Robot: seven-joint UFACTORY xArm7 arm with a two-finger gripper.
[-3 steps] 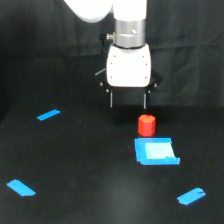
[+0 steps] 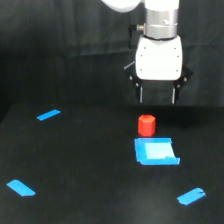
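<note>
A small red block point(image 2: 147, 125) rests on the black table, right of centre. Just in front of it lies a white square point(image 2: 158, 150) edged with blue tape point(image 2: 140, 155); the block sits outside this square, behind its back edge. My gripper point(image 2: 158, 98) hangs above and slightly to the right of the block, clear of it. Its two thin dark fingers stand wide apart, and nothing shows between them.
Strips of blue tape mark the table at the back left point(image 2: 48, 115), front left point(image 2: 20, 188) and front right point(image 2: 191, 196). The left and middle of the table are bare. Dark cloth hangs behind.
The arm and gripper have moved to the right and slightly up, from left of the block to above it. The red block and the taped square have stayed put.
</note>
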